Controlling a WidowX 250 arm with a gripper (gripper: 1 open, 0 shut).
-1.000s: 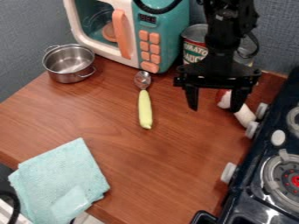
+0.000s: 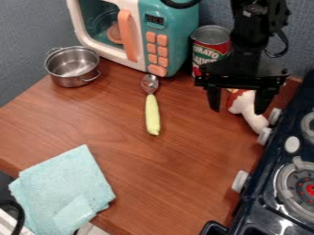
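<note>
My gripper (image 2: 243, 95) hangs at the upper right, in front of the red tomato can (image 2: 210, 44), its two black fingers apart. Just below it, a white and red object (image 2: 251, 111), its identity unclear, lies beside the stove; the arm hides part of it. A spoon (image 2: 151, 99) with a pale yellow handle lies in the middle of the wooden counter.
A toy microwave (image 2: 130, 19) stands at the back, a steel pot (image 2: 72, 69) at the left, and a light blue cloth (image 2: 62, 190) at the lower left. The black stove (image 2: 277, 197) fills the right. The counter's middle is clear except for the spoon.
The arm and gripper have moved to the right, uncovering more of the tomato can. The objects on the counter look unmoved.
</note>
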